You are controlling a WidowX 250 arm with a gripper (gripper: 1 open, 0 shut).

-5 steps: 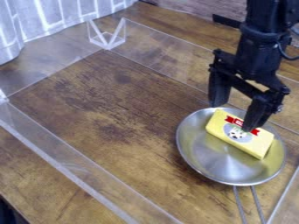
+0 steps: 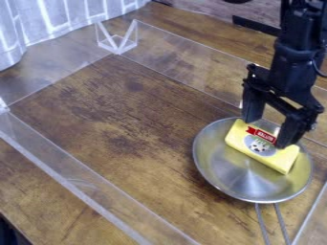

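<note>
My black gripper [image 2: 278, 113] hangs open at the right, just above a silver pan [image 2: 220, 171] whose handle points toward the bottom edge. In the pan lies a yellow block [image 2: 276, 159] with a red label and a round picture on top. The fingers are both at the back edge of the block.
Clear plastic walls border the wooden table [image 2: 115, 124]. A small clear bracket [image 2: 117, 38] stands at the back, and a white curtain [image 2: 32, 24] hangs at the top left. The middle and left of the table are clear.
My gripper has shifted slightly right and turned, coming a little lower over the block. The pan and block look unmoved.
</note>
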